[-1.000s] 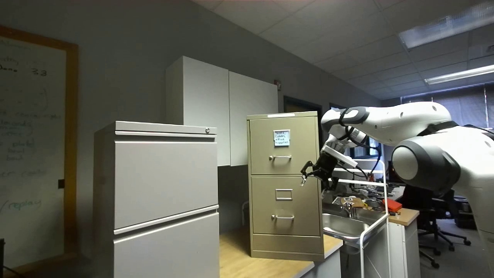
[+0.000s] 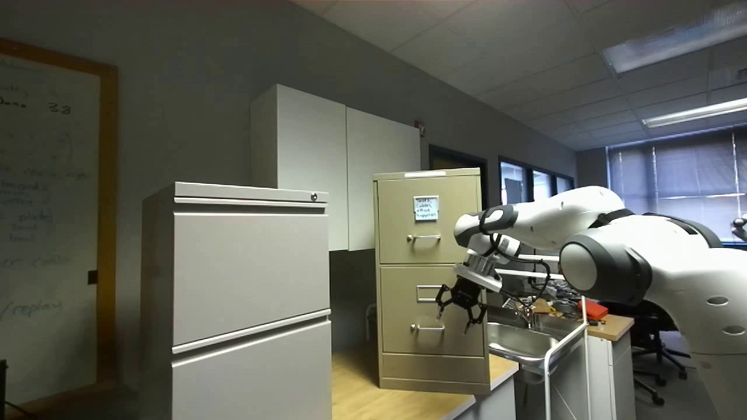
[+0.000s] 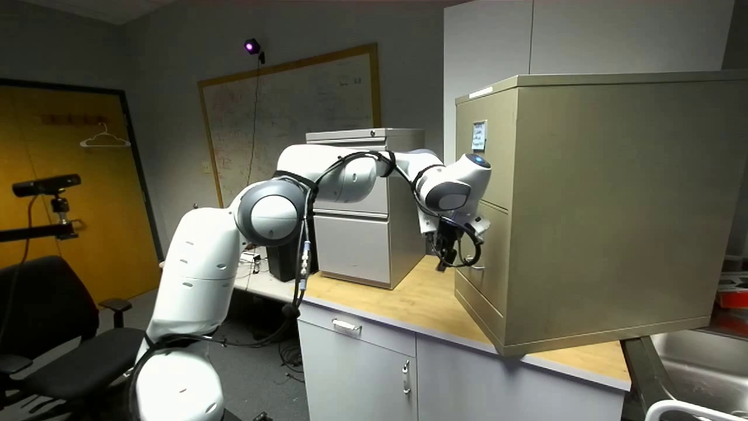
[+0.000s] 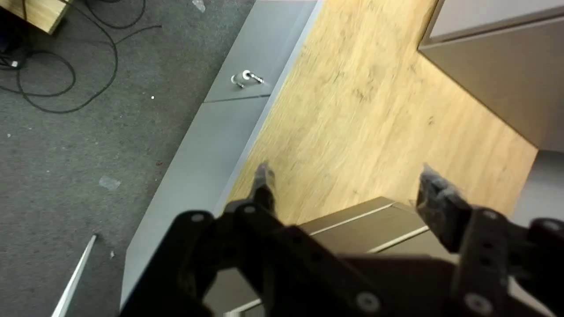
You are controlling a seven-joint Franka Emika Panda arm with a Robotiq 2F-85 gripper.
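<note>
My gripper (image 2: pixel 453 323) stands open in front of the lower drawer of a beige filing cabinet (image 2: pixel 399 301), near that drawer's handle (image 2: pixel 428 328). Both drawers of this cabinet are closed, and its upper handle (image 2: pixel 423 238) is higher up, below a paper label (image 2: pixel 425 209). In the wrist view bare wooden counter (image 4: pixel 338 121) shows between the spread fingers, with nothing held. Exterior view 2 has the gripper (image 3: pixel 443 265) close to the cabinet's front; whether it touches anything there cannot be told.
A grey filing cabinet (image 2: pixel 252 273) faces the beige one across the counter, its drawers closed. White wall cupboards (image 2: pixel 311 161) hang behind. A sink (image 2: pixel 518 343) lies beyond the beige cabinet, with a white rail (image 2: pixel 586 350) nearby. The counter between the cabinets is clear.
In exterior view 1 my arm and gripper have moved left and down, from beside the beige cabinet's right edge to in front of its lower drawer. The cabinets have not moved.
</note>
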